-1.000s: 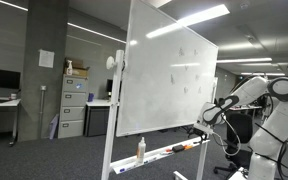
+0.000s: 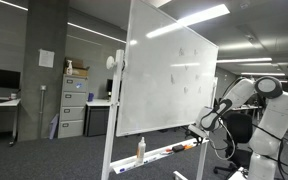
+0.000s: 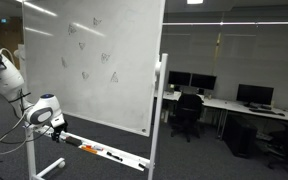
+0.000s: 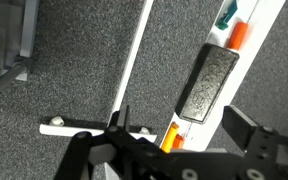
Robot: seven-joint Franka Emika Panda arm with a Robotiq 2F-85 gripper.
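Note:
A dark eraser (image 4: 207,82) lies on the whiteboard's narrow white tray (image 4: 254,45), filling much of its width in the wrist view. An orange marker (image 4: 238,37) and a teal marker (image 4: 227,14) lie beyond one end of it. Yellow and orange markers (image 4: 171,137) lie near its other end, partly hidden by my gripper. My open gripper hangs above the tray, its fingers spread and nothing between them. From outside, the gripper (image 3: 59,132) appears by the tray's end nearest the arm, beneath the whiteboard (image 3: 94,65).
A bottle (image 2: 141,150) stands on the tray's far end. The board's upright post (image 2: 114,110) and wheeled foot (image 4: 59,130) are close by. Desks with monitors (image 3: 209,82) and an office chair (image 3: 189,110) are in the background, with open carpet between.
In exterior view 1 the arm's elbow has shifted left over the last second. The gripper has moved only slightly near the tray's end; the tray's contents look unmoved.

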